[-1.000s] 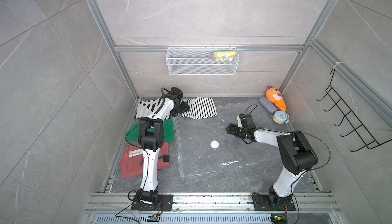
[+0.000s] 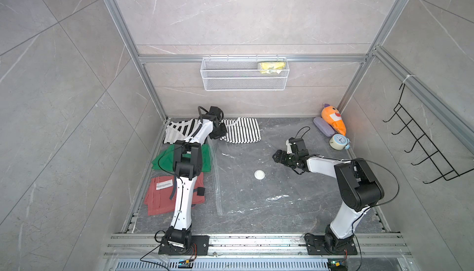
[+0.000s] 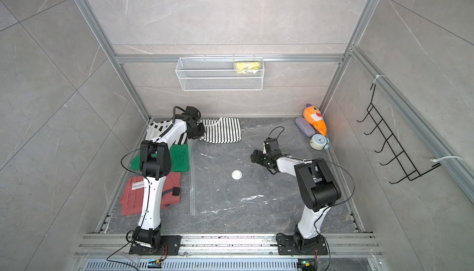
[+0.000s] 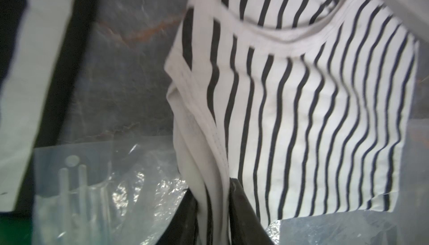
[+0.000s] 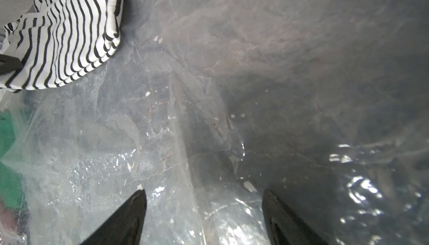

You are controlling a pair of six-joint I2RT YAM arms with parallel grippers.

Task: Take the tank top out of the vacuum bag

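A white tank top with black stripes [image 4: 295, 124] lies folded at the back of the table, partly over the clear bag's upper edge. In the left wrist view, its shoulder edge is pinched between the fingers of my left gripper, which is shut on it. The transparent vacuum bag [image 5: 147, 137] lies flat and empty-looking across the middle of the table, wrinkled and shiny. Over it hovers my right gripper, open, with only bag film visible behind the gap; whether its fingertips touch the film I cannot tell.
Another striped garment [image 2: 176, 131], a green cloth [image 2: 163, 158] and a red garment [image 2: 160, 201] lie along the left side. An orange plush [image 2: 333, 118], a purple case [image 2: 323, 126] and a clock [image 2: 338, 141] stand back right. A wire basket [image 2: 244, 73] hangs on the rear wall.
My left gripper has shifted slightly. The tank top's right edge has moved a little to the left. The right arm has stayed in place.
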